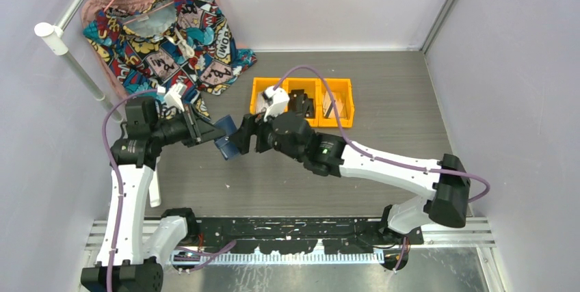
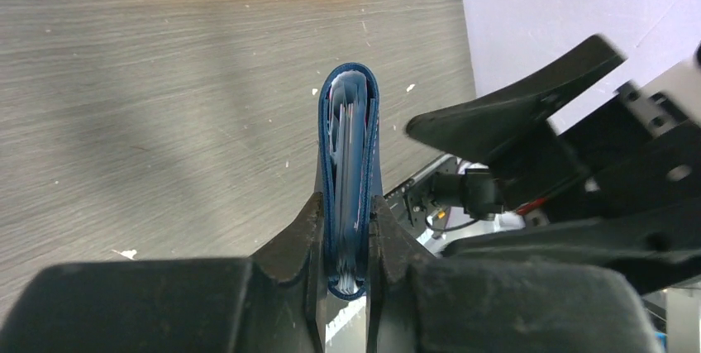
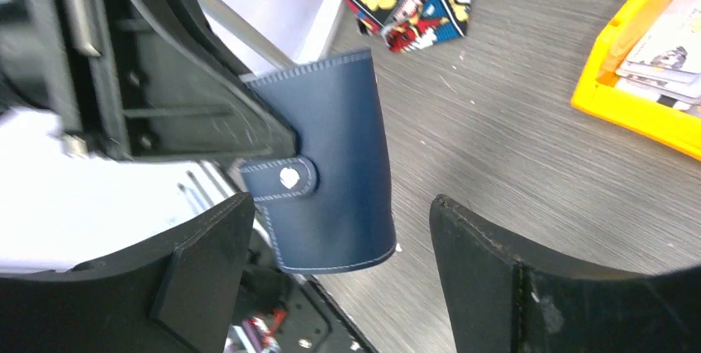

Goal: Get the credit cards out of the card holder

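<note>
A navy card holder (image 1: 226, 143) hangs in mid-air, my left gripper shut on it. In the left wrist view it is seen edge-on, with card edges visible inside its top opening. The right wrist view shows its flat face (image 3: 335, 171) with a snap strap and button. My right gripper is open just beside it, the holder's face appearing between and beyond the fingertips; in the left wrist view its fingers stand to the right of the holder, apart from it.
A yellow three-compartment bin (image 1: 336, 122) holds cards and dark pieces at the back middle. Patterned clothes (image 1: 171, 39) on hangers fill the back left, beside a white rail (image 1: 85, 73). The wooden table is clear in front and at the right.
</note>
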